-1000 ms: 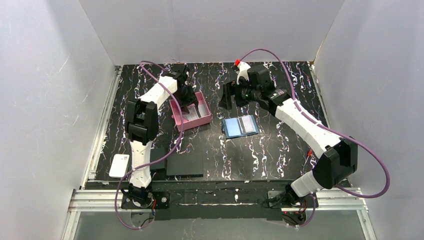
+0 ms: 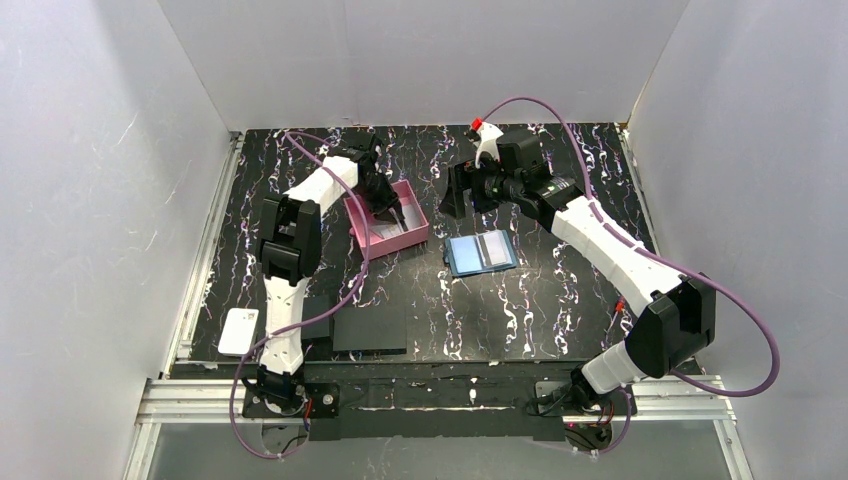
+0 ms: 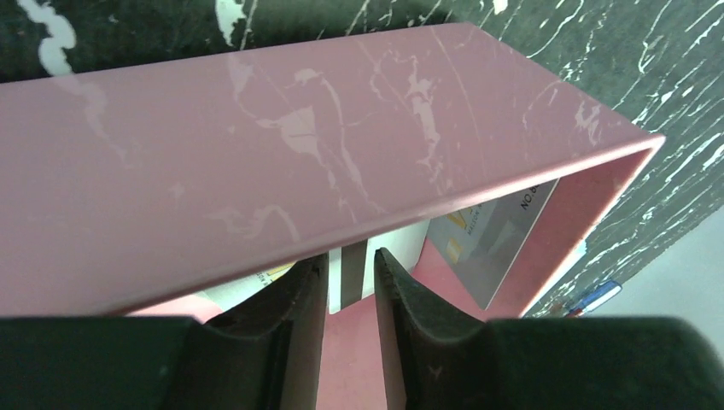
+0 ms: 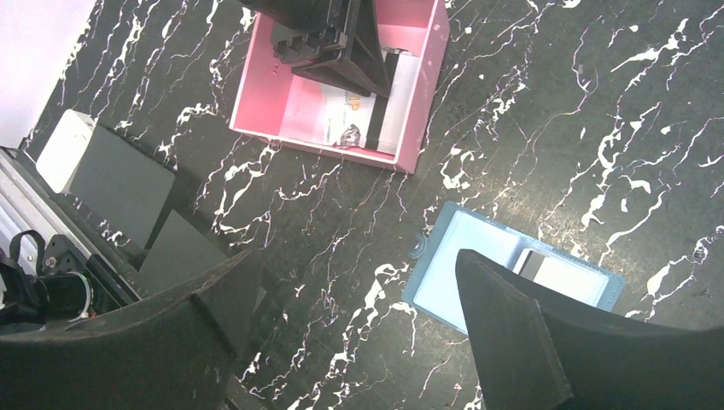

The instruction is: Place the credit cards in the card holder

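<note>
My left gripper [image 2: 396, 212] reaches down into the pink box [image 2: 404, 240]. In the left wrist view its fingers [image 3: 394, 295] stand slightly apart below the box rim. A white card with a dark stripe [image 3: 353, 278] shows in the gap; whether they pinch it cannot be told. Another card [image 3: 499, 239] leans near the box's end wall. The right wrist view shows cards [image 4: 405, 102] lying on the box floor. The blue card holder [image 2: 464, 257] lies unfolded, with a striped white card [image 4: 565, 277] in one side. Above the table, my right gripper is open and empty.
Dark flat panels [image 2: 370, 328] lie at the front left, beside a small white case [image 2: 238, 331]. A purple cable [image 2: 365, 235] crosses over the box. Marble table [image 2: 540, 310] around the holder is clear.
The left gripper has shifted slightly right and toward the front within the box. The pink box has slid a little to the right. The right arm and holder look unmoved.
</note>
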